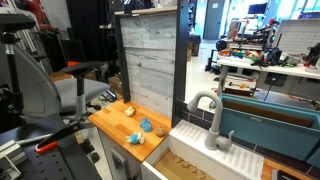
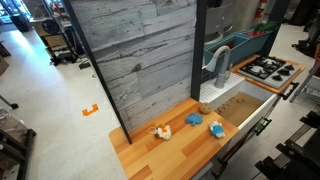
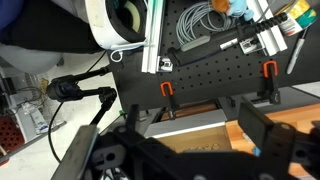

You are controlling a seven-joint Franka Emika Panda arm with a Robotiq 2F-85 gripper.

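Note:
My gripper stands open in the wrist view, its black fingers wide apart and nothing held between them. Below it is a dark perforated surface (image 3: pixel 210 92), with a strip of wooden counter (image 3: pixel 240 136) at the lower right. Small items lie on that counter in exterior view 2: a white-and-orange one (image 2: pixel 162 131), a blue one (image 2: pixel 193 119), a blue-and-white one (image 2: pixel 217 129) and a brown one (image 2: pixel 205 107). The gripper is not over any of them.
A white sink basin (image 1: pixel 222 161) with a grey faucet (image 1: pixel 213 118) adjoins the counter; a stove top (image 2: pixel 268 70) lies beyond. A grey panel (image 1: pixel 148 65) rises behind. Coiled cable (image 3: pixel 200 22) and tools crowd the top of the wrist view.

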